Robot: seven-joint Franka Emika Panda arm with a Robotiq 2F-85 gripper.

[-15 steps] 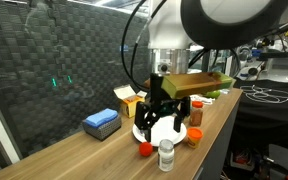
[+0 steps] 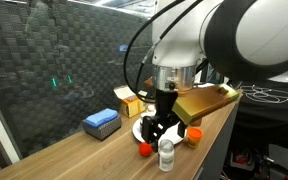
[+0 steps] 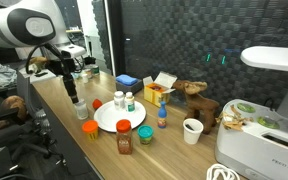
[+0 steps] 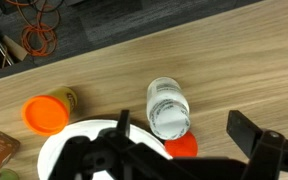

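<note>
My gripper is open above the table, its fingers pointing down with nothing held between them. Below and between the two fingers in the wrist view stands a small white bottle (image 4: 168, 107) with a pale lid. A red round object (image 4: 182, 146) sits right beside that bottle, partly hidden by the gripper. In exterior view 1 the bottle (image 2: 166, 155) is upright near the table's front edge, just under the fingers. The orange-lidded container (image 4: 50, 111) lies off to the left in the wrist view.
A white plate (image 3: 106, 118) with white bottles (image 3: 130, 102) stands close by. Beyond are a red-lidded jar (image 3: 124, 138), a green-lidded jar (image 3: 145, 135), a blue bottle (image 3: 162, 112), a white mug (image 3: 192, 130) and a brown plush deer (image 3: 199, 100). Bare wood lies at the table's left in exterior view 1 (image 2: 59, 162).
In exterior view 1 my gripper has come nearer the camera, toward the white bottle, and now hangs over it. The objects on the table stay where they were.
</note>
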